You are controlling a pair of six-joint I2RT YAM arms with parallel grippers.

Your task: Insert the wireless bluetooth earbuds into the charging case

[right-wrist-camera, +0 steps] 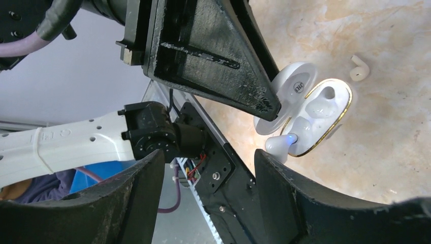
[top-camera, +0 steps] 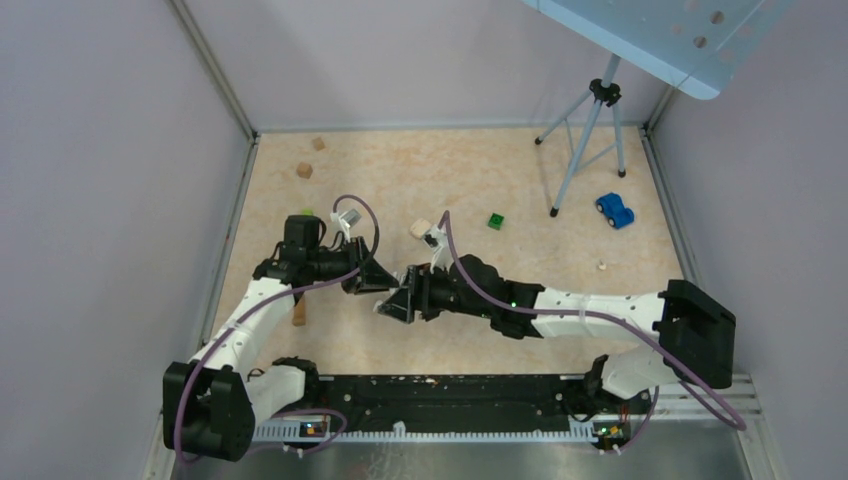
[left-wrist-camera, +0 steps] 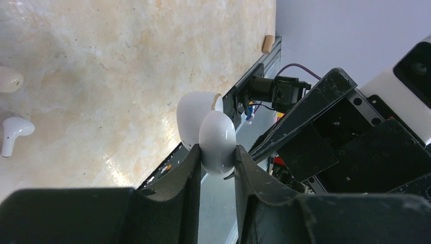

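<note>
The white charging case, gold-rimmed with its lid swung open, is held up by my left gripper, whose fingers are shut on the lid. One earbud sticks out at an angle by the near end of the case, a blue glow beside it; how deep it sits cannot be told. A second earbud lies loose on the table. My right gripper stands open close to the case, one fingertip just beside the protruding earbud. Nothing shows gripped between its fingers.
A cream block lies behind the grippers, with a green block and a blue toy car farther right. Tripod legs stand at the back right. The two grippers are very close together.
</note>
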